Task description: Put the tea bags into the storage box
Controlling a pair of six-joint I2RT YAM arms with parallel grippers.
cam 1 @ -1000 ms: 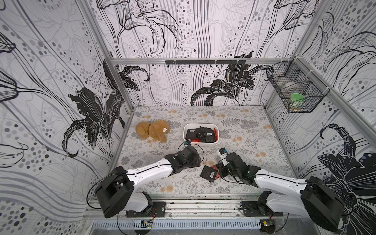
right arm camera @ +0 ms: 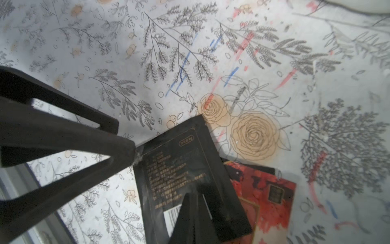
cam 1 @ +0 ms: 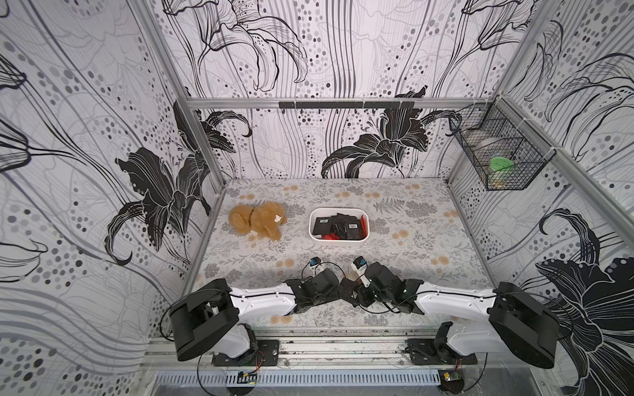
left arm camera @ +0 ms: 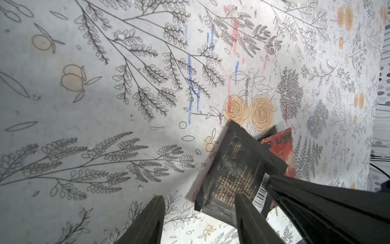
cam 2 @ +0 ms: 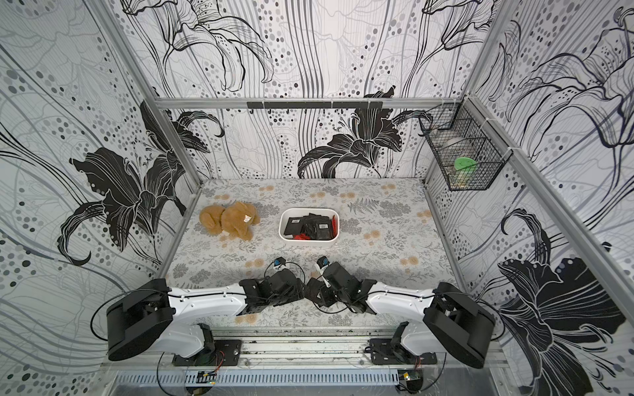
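Note:
A black tea bag (left arm camera: 239, 174) lies overlapping a red one (right arm camera: 264, 191) on the table, near the front middle between both grippers. The white storage box (cam 1: 338, 239) holds several black and red tea bags. My left gripper is open at the edge of the black bag, with nothing clearly held. My right gripper is shut, its tips over the black bag; no bag shows clamped between them. The left gripper's dark body shows across the left of the right wrist view.
A brown plush toy (cam 1: 261, 221) lies at the back left of the table. A wire basket (cam 1: 505, 178) with a green item hangs on the right wall. The table right of the box is clear.
Since a second ago my left gripper has moved toward the front, down to the tea bags. My right gripper has moved left over them, so they are now largely hidden in the top view.

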